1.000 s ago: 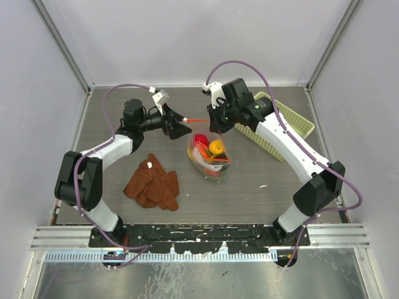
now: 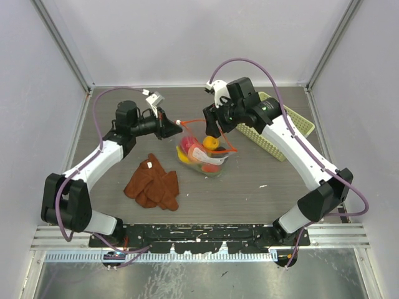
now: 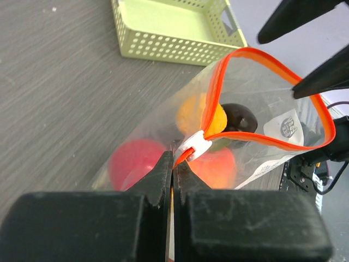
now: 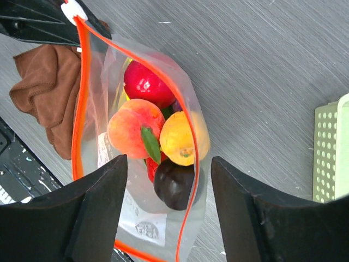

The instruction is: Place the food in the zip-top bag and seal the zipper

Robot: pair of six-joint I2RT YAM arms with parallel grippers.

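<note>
A clear zip bag (image 2: pixel 202 161) with an orange zipper rim holds a peach (image 4: pixel 133 128), red fruit (image 4: pixel 146 84), a yellow fruit (image 4: pixel 184 139) and a dark avocado-like item (image 4: pixel 174 185). Its mouth gapes. At one end of the zipper, by the white slider (image 3: pixel 196 145), my left gripper is shut on the bag; in the top view it is left of the bag. My right gripper hangs over the other end of the bag, fingers apart, with the orange rim below and between them.
A green perforated basket (image 2: pixel 277 151) stands behind and right of the bag. A brown cloth (image 2: pixel 151 185) lies at front left. The table's front middle is mostly clear.
My left arm has shifted left and toward the front, drawing the slider end along. My right gripper has moved slightly, and its fingers now stand apart above the rim.
</note>
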